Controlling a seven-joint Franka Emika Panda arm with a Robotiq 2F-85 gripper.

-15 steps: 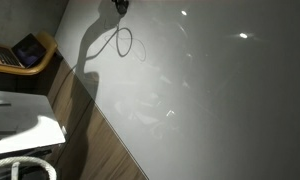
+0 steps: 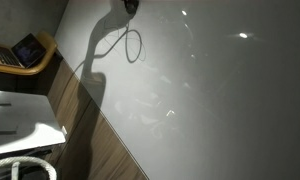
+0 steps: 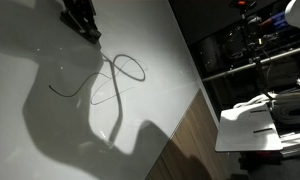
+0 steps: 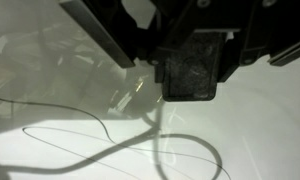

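A thin cord lies on the white surface below my gripper [image 2: 131, 6] at the top edge of exterior view 1. In exterior view 2 the gripper [image 3: 91, 36] is at the upper left, and the cord [image 3: 58, 94] runs out beneath it with one dark end reaching left. My gripper appears shut on a dark, squarish object. The dark fingertips hide the exact pinch point. In the wrist view the thin dark cord [image 4: 50, 103] curves over the white surface below, tangled visually with thicker grey shadow bands.
The broad white surface [image 2: 220, 110] is mostly bare. A wood-toned strip [image 2: 108, 145] borders it. Beyond that stand a chair with a laptop [image 2: 28, 52] and a white table [image 2: 35, 115]. Exterior view 2 shows shelving and a white panel [image 3: 248, 127] at the right.
My gripper has moved a little right in exterior view 1 over the last second. The cord has shifted right with it. Compared with about a second ago, things have moved only a little.
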